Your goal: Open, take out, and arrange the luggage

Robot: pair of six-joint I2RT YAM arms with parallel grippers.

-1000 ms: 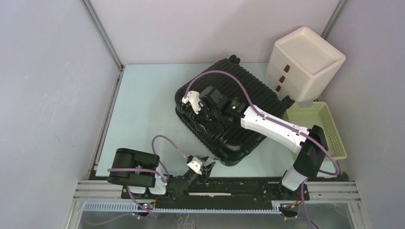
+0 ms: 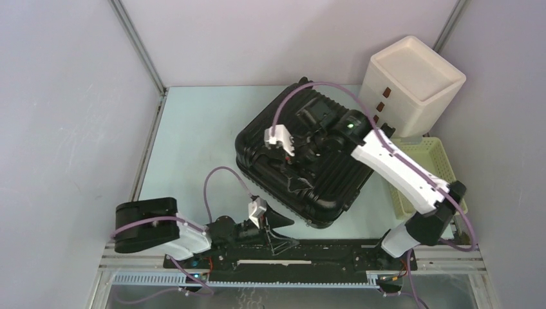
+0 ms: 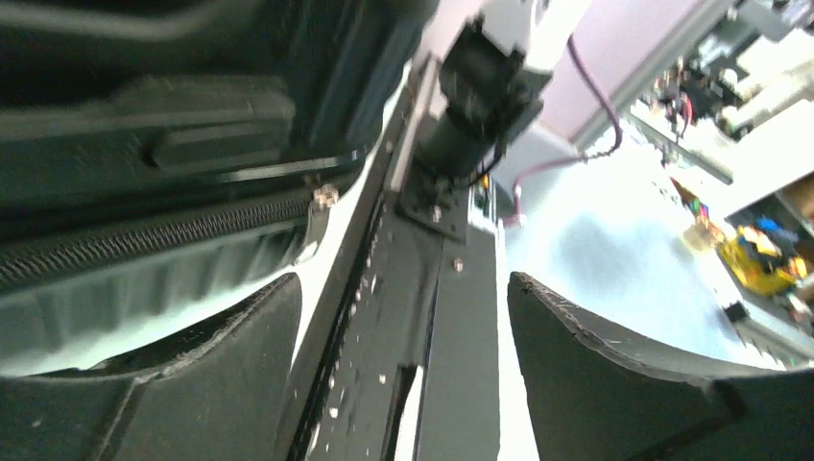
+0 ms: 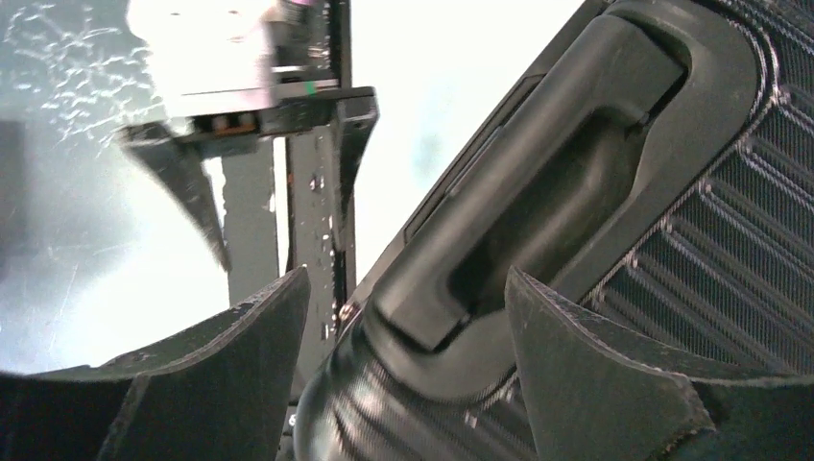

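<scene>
A black ribbed suitcase [image 2: 341, 170] lies closed and slantwise on the pale table, its near corner by the front edge. My left gripper [image 2: 286, 237] is open just off that near corner, nothing between its fingers. In the left wrist view the zipper seam [image 3: 192, 230] runs along the side of the suitcase, left of the fingers. Over the suitcase's left part is my right gripper [image 2: 296, 170], its fingers spread. In the right wrist view the long grip handle [image 4: 538, 182] on the shell lies ahead, between and beyond the fingertips, not clasped.
A white drawer unit [image 2: 418, 67] stands at the back right. Below it is a light-green basket [image 2: 451, 164], partly behind my right arm. Bare table [image 2: 193, 141] lies to the left of the suitcase.
My right gripper has moved to the right over the suitcase. The left gripper has opened wider. The suitcase has turned slightly.
</scene>
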